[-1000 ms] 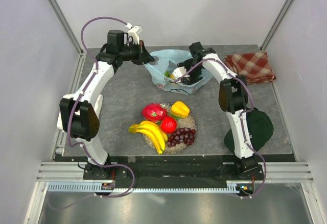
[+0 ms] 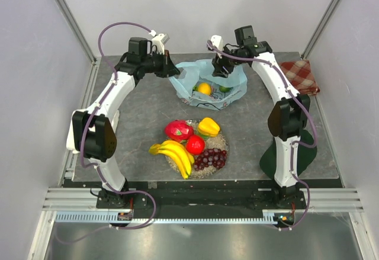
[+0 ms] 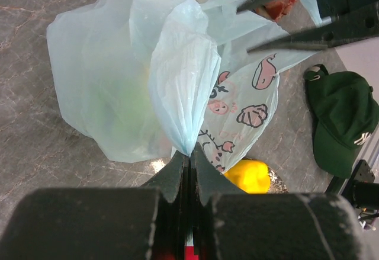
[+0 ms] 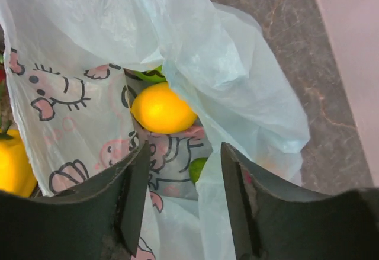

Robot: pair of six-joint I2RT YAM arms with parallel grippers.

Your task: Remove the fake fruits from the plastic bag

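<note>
The pale blue plastic bag (image 2: 238, 91) lies open at the back centre of the table. Its left edge is bunched up in my left gripper, which is shut on the plastic. My right gripper hovers over the bag's mouth with its fingers apart and nothing gripped between them. Inside the bag sits an orange-yellow fruit (image 4: 164, 108). A green fruit (image 4: 197, 168) is partly covered by a fold of plastic, and another green piece (image 4: 149, 74) peeks out beside the yellow one.
On a round plate (image 2: 223, 143) in front are a dragon fruit (image 2: 179, 131), yellow pepper (image 2: 209, 126), red fruit (image 2: 195, 145), bananas (image 2: 185, 154) and grapes (image 2: 211, 159). A plaid cloth (image 2: 299, 76) and dark green cap (image 2: 304, 153) occupy the right side. Table left of the plate is bare except for a white object beneath my left arm.
My right gripper has risen up out of the bag. The left gripper keeps its hold on the bag, almost unmoved.
</note>
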